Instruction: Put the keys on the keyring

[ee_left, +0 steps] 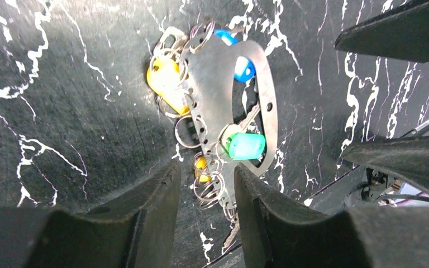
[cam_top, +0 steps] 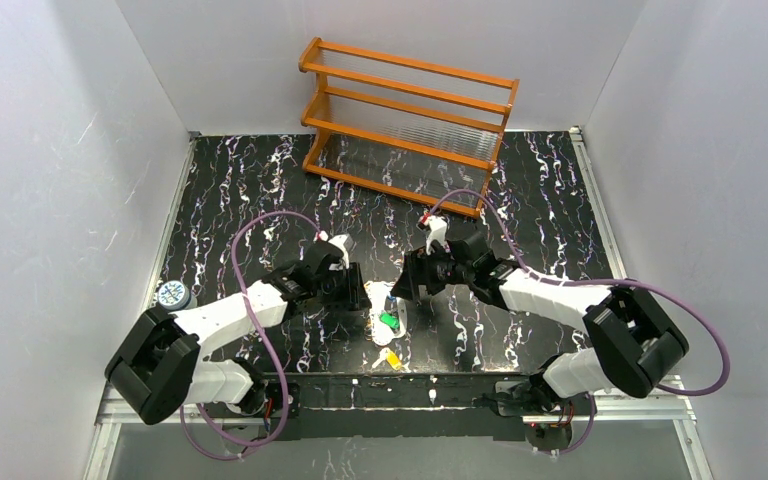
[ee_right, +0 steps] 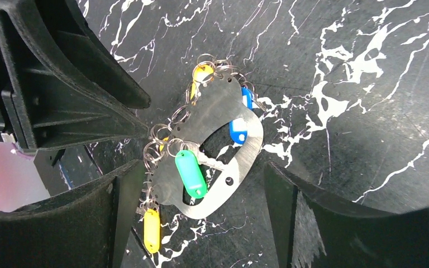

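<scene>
A flat metal keyring (ee_left: 212, 84) with a large curved opening lies on the dark marbled table, small wire rings along its holed edge. In the left wrist view a yellow tag (ee_left: 167, 84), a blue tag (ee_left: 244, 69) and a green tag (ee_left: 247, 146) with a key lie on or beside it. Another yellow tag (ee_right: 152, 230) hangs at its near end in the right wrist view. My left gripper (cam_top: 366, 306) stands open at the keyring's left side, nothing held between its fingers. Above the keyring's right side, my right gripper is partly open and empty.
A wooden rack (cam_top: 405, 125) stands at the back of the table. A round white-and-blue object (cam_top: 173, 295) sits at the far left edge. Both grippers are close together over the keyring; the table behind them holds the wooden rack.
</scene>
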